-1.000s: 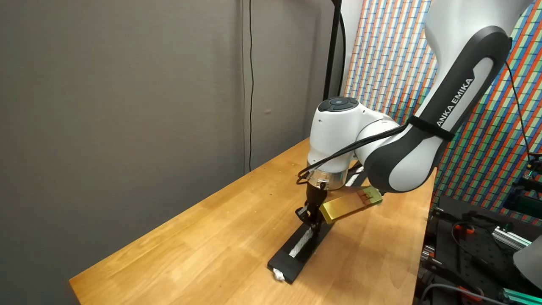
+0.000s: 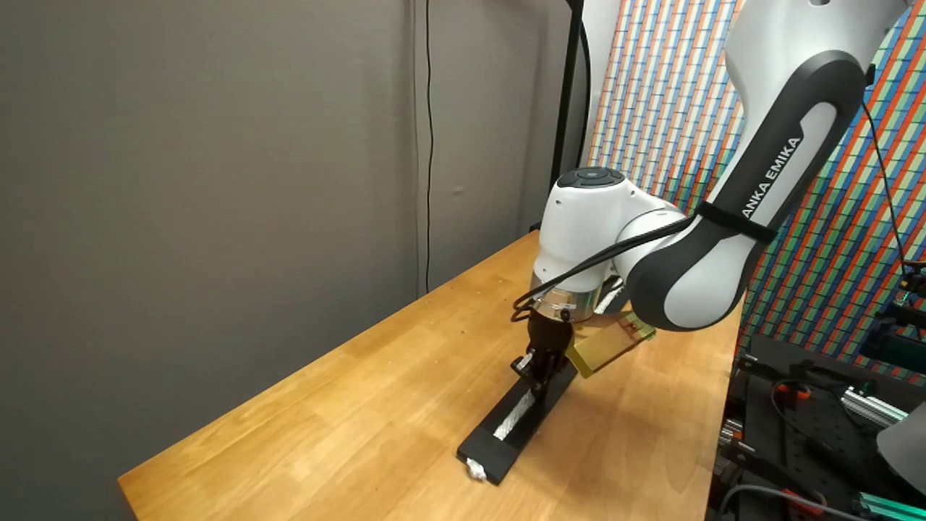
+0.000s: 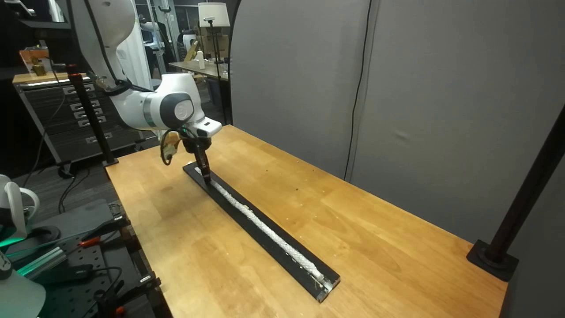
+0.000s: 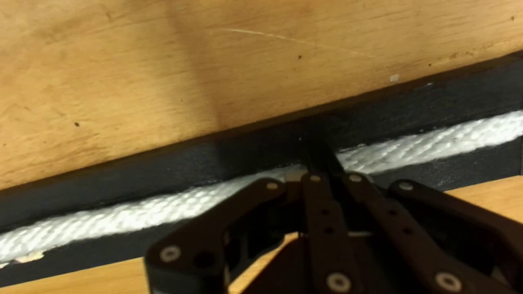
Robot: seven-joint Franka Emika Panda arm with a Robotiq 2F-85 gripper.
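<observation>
A white braided rope runs along the groove of a long black board lying on the table. Toward one end of this board, my gripper points down onto the rope. In the wrist view the gripper is shut, its dark fingers side by side and covering a short stretch of the rope. No rope shows clearly between the fingertips. Exterior view 1 has the gripper low over the board, with the frayed rope end at the board's near tip.
The wooden table is bare on both sides of the board. A black post stands at its far right edge in exterior view 2. A grey wall panel borders the table's back edge. Equipment crowds the floor side at the right.
The hand has turned a little about its upright axis and shifted slightly right in exterior view 1. The board and the visible rope end stay where they were.
</observation>
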